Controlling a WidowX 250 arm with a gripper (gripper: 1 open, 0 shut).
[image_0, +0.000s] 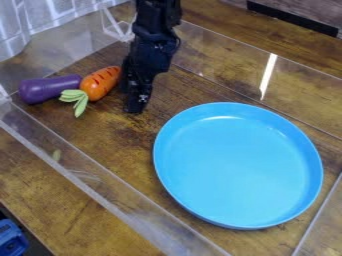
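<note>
The dark robot gripper (131, 92) reaches down from the top centre, its fingertips low beside an orange toy carrot (99, 83) with pale green leaves. A purple toy eggplant (48, 88) lies just left of the carrot. I cannot tell whether the gripper is open or shut, or whether it touches the carrot.
A large blue plate (237, 164) fills the right front. Clear plastic walls edge the wooden surface (120, 170). Bare wood lies in front of the carrot and behind the plate. A blue object (8, 240) is at the lower left corner.
</note>
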